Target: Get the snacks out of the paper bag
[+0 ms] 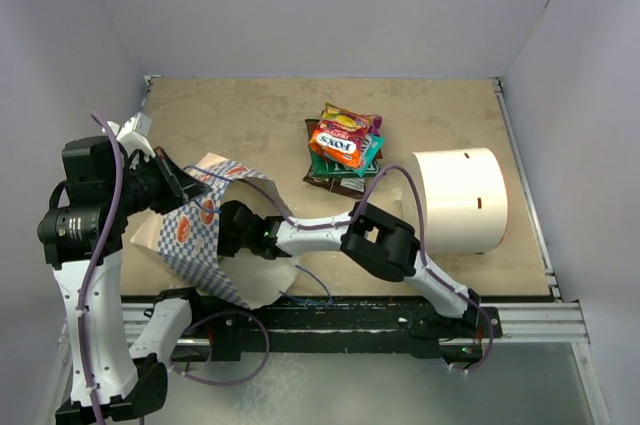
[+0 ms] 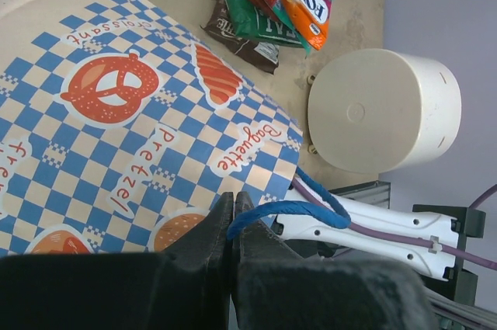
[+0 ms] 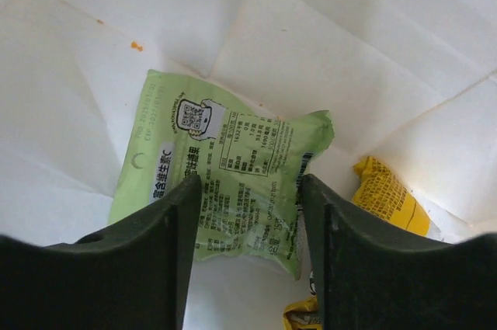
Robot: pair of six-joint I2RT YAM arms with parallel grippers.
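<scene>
The paper bag (image 1: 205, 235), printed with blue checks and bakery pictures, lies tilted at the left with its mouth facing right. My left gripper is shut on the bag's blue cord handle (image 2: 291, 209), the cord coming out between its fingers. Reaching into the bag's mouth is my right gripper, its fingertips hidden from above. In the right wrist view that gripper is partly open, one finger on each side of a green snack packet (image 3: 241, 167). A yellow snack packet (image 3: 388, 196) lies by the right finger.
A pile of snack packets (image 1: 343, 150) rests at the back middle of the table (image 1: 245, 110). To its right lies a white cylinder (image 1: 460, 200). Bare table shows at the back left and between pile and cylinder.
</scene>
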